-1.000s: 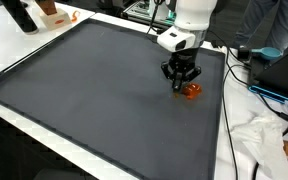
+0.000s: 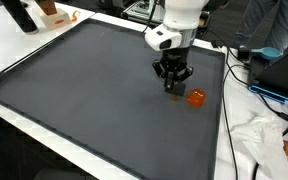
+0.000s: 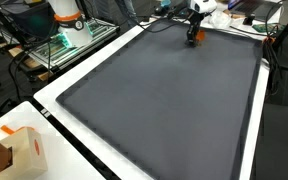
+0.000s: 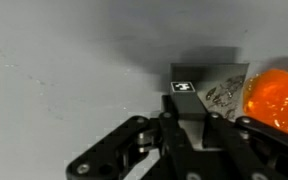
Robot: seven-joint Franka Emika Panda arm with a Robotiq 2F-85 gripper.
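In the wrist view my gripper is shut on a small dark block (image 4: 183, 88) with a black-and-white patterned end. Beside and partly behind the block is a flat silver-grey square piece (image 4: 224, 95) with a mottled surface. To its right sits a glossy, translucent orange round object (image 4: 274, 98), apart from the fingers. In exterior view 1 the gripper (image 2: 174, 82) is low over the dark board, with the orange object (image 2: 195, 97) close on its right. Exterior view 2 shows the gripper (image 3: 193, 38) small at the board's far edge.
The dark grey board (image 2: 94, 85) is bare over most of its area. A white crumpled bag (image 2: 259, 140) lies off its right edge, and black cables (image 2: 269, 95) run there. An orange-and-white item (image 3: 19, 150) stands near the front left in exterior view 2.
The orange object appears a little lower and farther right than a second ago.
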